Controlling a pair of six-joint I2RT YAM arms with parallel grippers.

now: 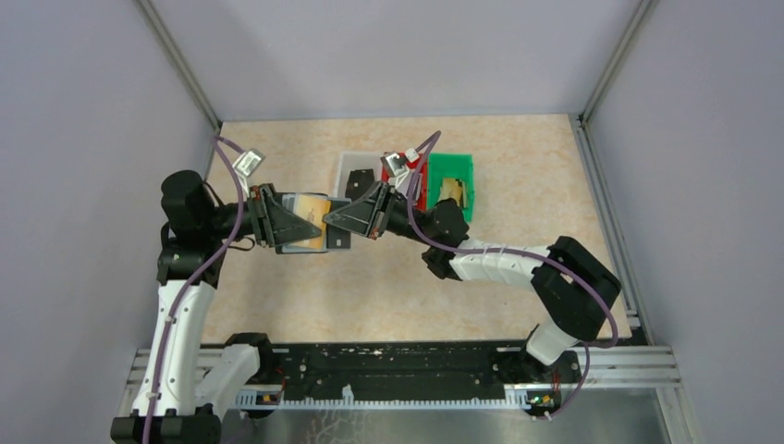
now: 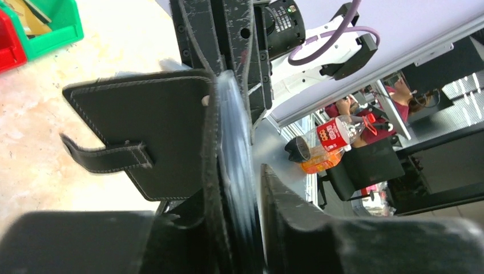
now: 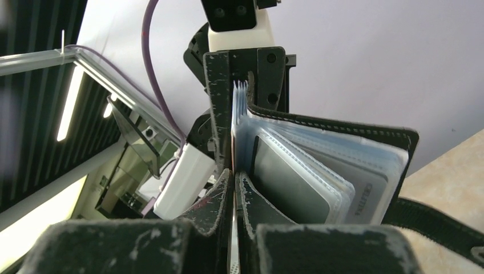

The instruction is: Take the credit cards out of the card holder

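Note:
The black leather card holder [image 2: 137, 131] with stitched edges and a strap stands open between both grippers, its clear sleeves [image 3: 359, 171] fanned out, a silver card inside and a yellow card [image 1: 311, 215] showing from above. My left gripper [image 1: 312, 233] is at the holder's left part, with the holder's spine and sleeves between its fingers, blurred in the left wrist view. My right gripper is shut at the edge of the sleeves; whether anything thin sits between its tips is hard to tell.
Behind the grippers stand a grey tray [image 1: 344, 166], a red tray [image 1: 392, 159] and a green tray [image 1: 462, 166] holding a yellowish item. The front and right of the tabletop [image 1: 388, 296] are clear.

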